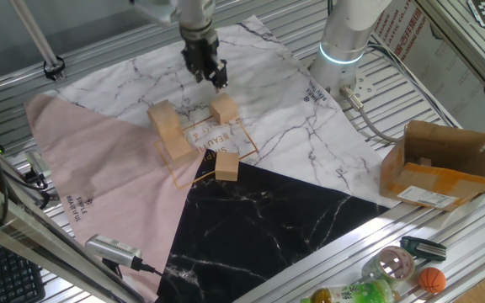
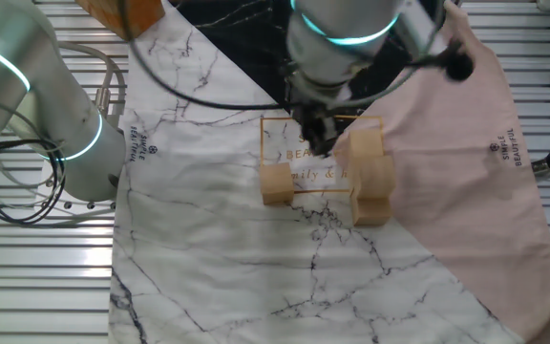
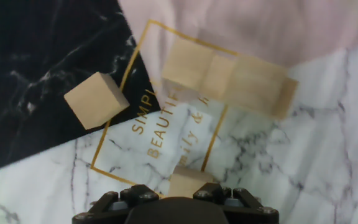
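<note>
My gripper (image 1: pixel 217 82) hangs above the cloth, its fingers apart with nothing held. At the wrist view's bottom edge, the gripper has one wooden block (image 3: pixel 189 180) showing beyond the gap between its fingers, partly hidden by them. In exterior view 1 that same block (image 1: pixel 224 108) lies just below the fingertips, on the white marble part. A second block (image 1: pixel 226 167) sits alone on the black part, near the gold frame. Further left is a group of touching wooden blocks (image 1: pixel 166 124), some raised on others; blur in the wrist view hides its exact make-up.
An open cardboard box (image 1: pixel 428 181) stands at the right, beside the arm's base (image 1: pixel 337 71). Tape roll (image 1: pixel 392 263), bottle (image 1: pixel 356 293) and small orange ball (image 1: pixel 432 279) lie at the lower right. Much of the black and pink cloth (image 1: pixel 112 168) is bare.
</note>
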